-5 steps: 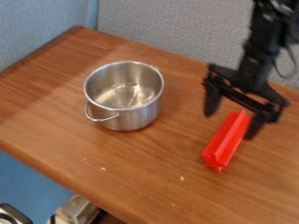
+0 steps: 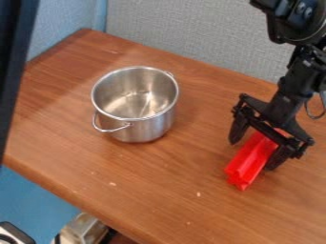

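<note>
A red block-like object (image 2: 250, 164) lies lengthwise on the wooden table at the right. My black gripper (image 2: 268, 133) is down over its upper end, fingers spread open around it; whether they touch it is unclear. A steel pot (image 2: 133, 92) with wire handles stands on the table at the upper left of the red object, apart from it.
The wooden table (image 2: 114, 191) is clear at the left and front. A grey padded wall (image 2: 178, 29) runs along the back. A blue surface and a metal fitting show beyond the table's lower-left edge.
My gripper has come down and rightward onto the red object's upper end, which now sits slightly shifted. The pot has not moved.
</note>
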